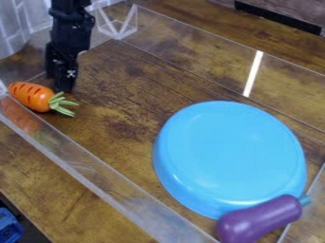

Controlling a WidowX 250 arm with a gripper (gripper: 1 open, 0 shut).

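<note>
My black gripper is low at the upper left of the camera view, just behind an orange toy carrot, which lies on the wooden surface by the left clear wall with its green top to the right. I cannot tell whether the fingers are open or shut. A large blue round plastic object fills the right side, and a purple toy eggplant lies at its lower edge.
Clear walls border the work area, with a white strip on the right one. The middle of the wooden floor is free. A blue item shows at the bottom left corner.
</note>
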